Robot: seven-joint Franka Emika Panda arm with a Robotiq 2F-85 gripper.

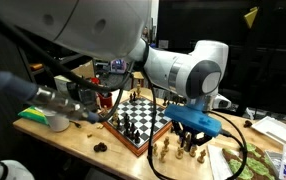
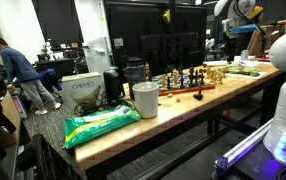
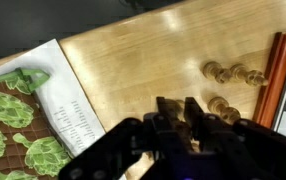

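Observation:
In the wrist view my gripper is shut on a wooden chess piece, mostly hidden behind the dark fingers. Light wooden pieces (image 3: 221,73) stand on the table close by, between the gripper and the chessboard (image 3: 281,80). From exterior view 1, the gripper (image 1: 190,145) hangs over the table to the right of the board (image 1: 140,112), low above the light pieces (image 1: 164,148). Dark pieces (image 1: 131,130) stand along the board's near side.
A green leaf-patterned mat (image 3: 13,120) and a printed white sheet (image 3: 68,95) lie on the gripper's other side. A white mug (image 1: 58,118) is at the table's left. Bare wood shows along the near edge.

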